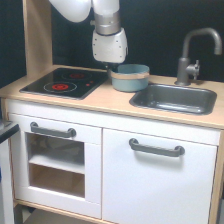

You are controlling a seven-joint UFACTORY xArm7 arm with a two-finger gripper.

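Observation:
A blue-grey pot [128, 83] is at the counter's back edge, between the black stove top and the sink. A tan patch shows along its upper part; what it is I cannot tell. My gripper [109, 68] points down at the pot's left side, close to its rim. The fingers are small and dark against the wall, so whether they grip the pot is unclear.
The stove top [66, 83] with red-ringed burners lies to the left, bare. On the right are the sink [174, 98] and its tall faucet [187, 58]. Below, the left cabinet has an open-looking window [57, 163]; the right cabinet door [157, 180] is closed.

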